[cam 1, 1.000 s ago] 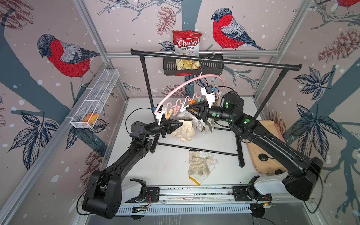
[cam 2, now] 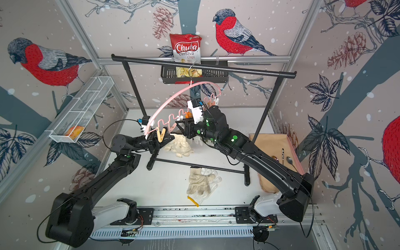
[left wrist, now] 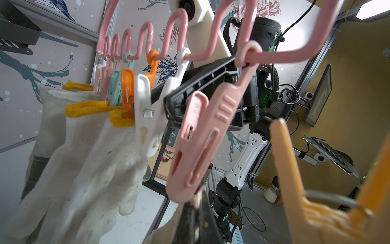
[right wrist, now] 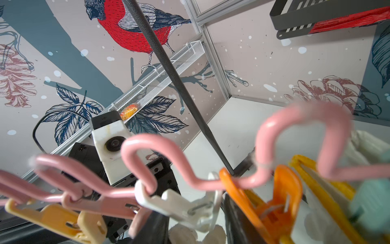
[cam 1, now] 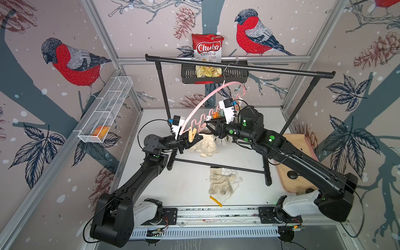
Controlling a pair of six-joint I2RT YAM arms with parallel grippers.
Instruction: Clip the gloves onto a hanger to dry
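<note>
A pink clip hanger (cam 1: pixel 210 95) hangs from the rack's top bar. White gloves with yellow cuffs (left wrist: pixel 81 158) hang from its clips. My left gripper (cam 1: pixel 200 137) is shut below the hanger's near end, by a yellow clip (cam 1: pixel 192 134); I cannot make out anything held. My right gripper (cam 1: pixel 207 124) is at a white clip (right wrist: pixel 191 207), between a pink and an orange clip (right wrist: pixel 280 203), its fingers part open. More gloves lie on the table behind (cam 2: pixel 179 145) and in front (cam 2: pixel 200 183).
The black rack (cam 1: pixel 291 73) spans the workspace. A wire basket (cam 1: pixel 106 104) is on the left wall, a tray with chips (cam 1: pixel 185 73) at the back. A tan board with cutlery (cam 2: pixel 268 166) lies at the right.
The hanger has swung and turned rightward at its near end. My right gripper has moved slightly left and down along it; my left gripper has shifted slightly.
</note>
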